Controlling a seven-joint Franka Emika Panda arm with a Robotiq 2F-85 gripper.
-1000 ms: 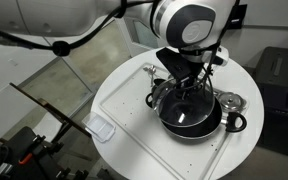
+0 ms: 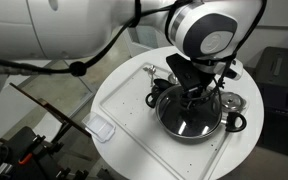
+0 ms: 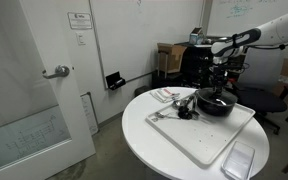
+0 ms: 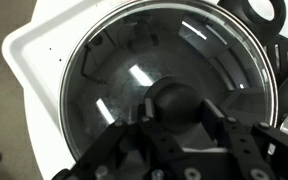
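Note:
A black pot [image 2: 235, 122] with side handles rests on a white tray [image 2: 132, 112]. Over its mouth is a clear glass lid [image 2: 181, 122] with a dark round knob [image 4: 176, 103]. My gripper is shut on that knob, its fingers on either side of it. From exterior view 1, the lid lines up closely with the pot's rim; whether it rests fully on the rim cannot be told. In exterior view 2 the gripper [image 3: 222, 90] stands above the pot [image 3: 216, 104], and the lid is hard to make out.
Metal utensils [image 3: 161, 116] and small dark items [image 3: 187, 108] lie beside the pot. A clear plastic container [image 2: 101, 128] sits at the table edge. Silver lidded cookware [image 2: 232, 101] is close by the pot. The tray's front half is bare.
A second ago the lid was held tilted and offset to the left, with part of the pot's inside uncovered. My gripper has brought it rightward and down over the pot.

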